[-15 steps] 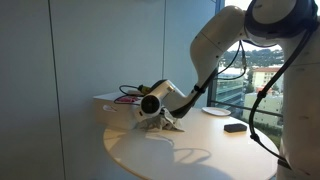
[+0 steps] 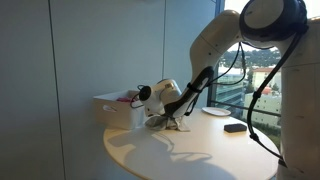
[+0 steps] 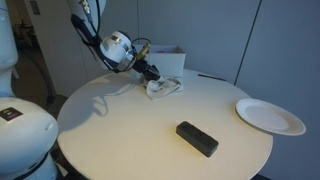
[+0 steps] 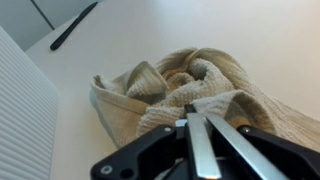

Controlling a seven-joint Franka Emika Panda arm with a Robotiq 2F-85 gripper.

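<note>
A crumpled beige towel (image 4: 215,75) lies on the white table beside the box. In the wrist view my gripper is over it with the fingers together, their tips right against the cloth. Whether a fold is pinched between them is hidden. Seen from exterior view 2, the gripper (image 3: 150,74) points down at the upper edge of the pale towel (image 3: 164,88). Exterior view 1 has the towel (image 2: 172,124) low under my hand, partly covered by it.
An open white box (image 3: 171,62) stands just behind the towel; its ribbed side (image 4: 25,125) is close on the left in the wrist view. A dark thin item (image 4: 75,25) lies beyond. A black block (image 3: 197,138) and white plate (image 3: 270,116) sit apart; the table's middle is clear.
My hand has risen slightly and tilted over about a second, staying beside the box. The towel remains on the table beneath it.
</note>
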